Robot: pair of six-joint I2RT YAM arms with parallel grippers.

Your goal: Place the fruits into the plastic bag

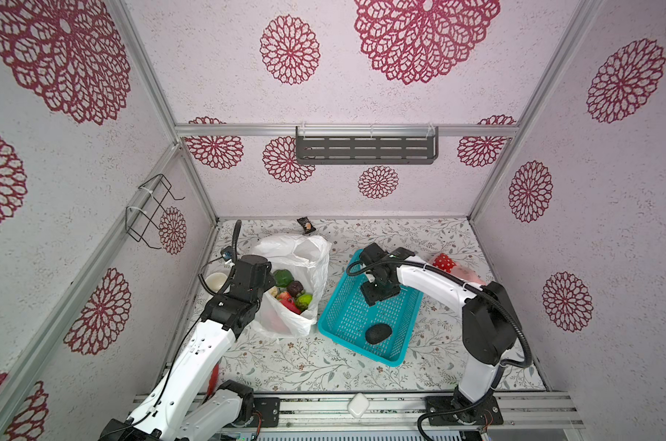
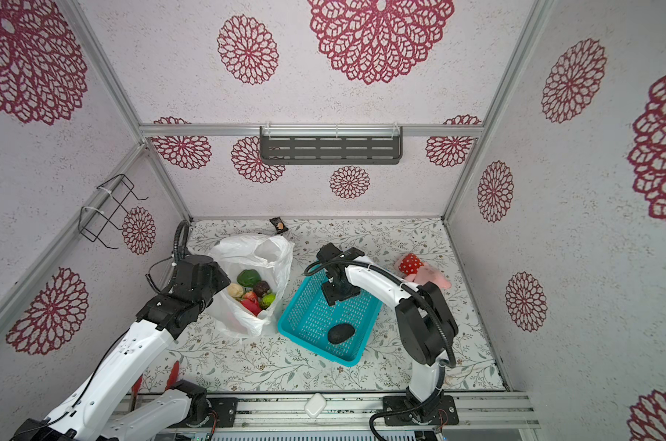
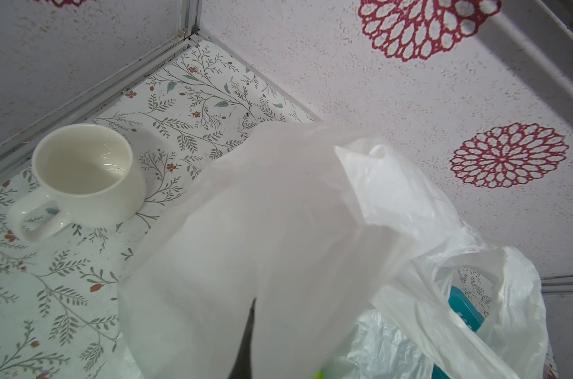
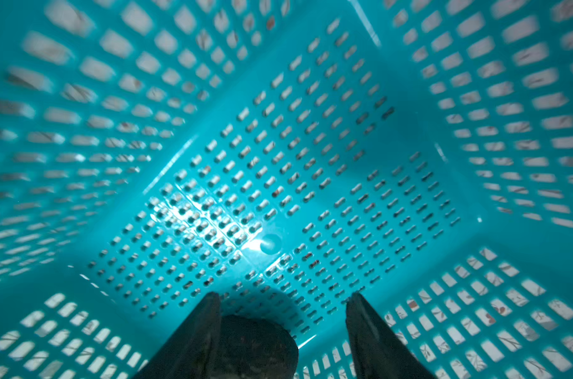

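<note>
The white plastic bag (image 1: 314,257) stands on the left half of the table, its mouth spread. Inside it are several fruits, among them a dark green one (image 1: 282,278), a red one (image 1: 289,304) and a bright green one (image 1: 303,300). My left gripper is at the bag's left side, shut on its thin plastic, which covers most of the fingers. A dark oval avocado (image 1: 378,333) lies in the front of the turquoise basket (image 1: 333,334). Behind it, over the basket, my right gripper is open with nothing between its fingers.
A white mug (image 3: 87,177) stands left of the bag. A pink plush toy (image 2: 428,276) lies right of the basket, and a small black packet (image 1: 305,225) at the back. Front table is mostly clear.
</note>
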